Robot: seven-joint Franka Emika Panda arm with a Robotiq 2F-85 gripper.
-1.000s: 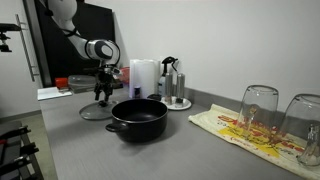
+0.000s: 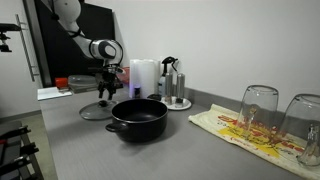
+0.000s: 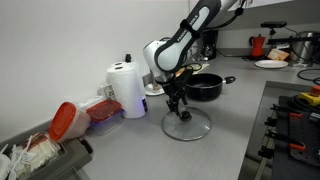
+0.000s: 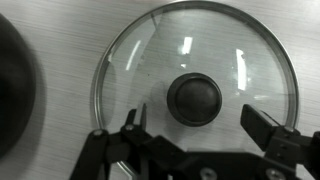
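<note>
A round glass lid (image 4: 240,60) with a metal rim and a black knob (image 4: 194,99) lies flat on the grey table. In the wrist view my gripper stands open, its fingers on either side of the knob's lower edge, with nothing held. From the second exterior view, the gripper (image 3: 178,106) hangs close above the lid (image 3: 200,124) at its knob. The black two-handled pot (image 2: 140,119) stands beside the lid; its dark side (image 4: 12,85) fills the left edge of the wrist view.
Behind the pot are a paper towel roll (image 2: 144,77) and bottles on a white plate (image 2: 180,103). Two upturned glasses (image 2: 258,108) rest on a yellow cloth (image 2: 225,122) at the right. The table's front is clear.
The arm appears slightly lower or shifted a little over the lid. The lid and pot have not moved.
</note>
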